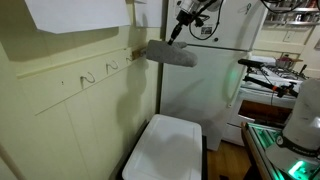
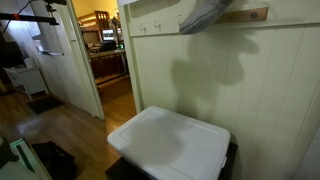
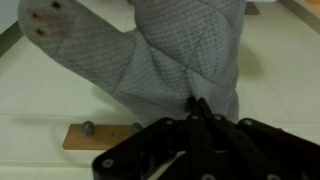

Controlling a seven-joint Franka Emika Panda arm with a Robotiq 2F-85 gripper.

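A grey quilted mitt (image 1: 172, 53) hangs in the air over the white lid, near the wall. Its cloth is pinched by my shut gripper (image 1: 172, 41), which comes in from the upper right. In the wrist view the mitt (image 3: 190, 50) spreads out beyond the fingertips, its thumb part pointing to the upper left, and the gripper meets its lower edge. Only the lower part of the mitt (image 2: 205, 15) shows at the top of exterior view 2, with the gripper out of frame there.
On the wall is a wooden peg strip (image 3: 100, 137) with round knobs, partly behind the mitt. Metal hooks (image 1: 87, 77) line the wall rail. A white lidded bin (image 2: 170, 145) stands below; a white fridge (image 1: 210, 85) is behind.
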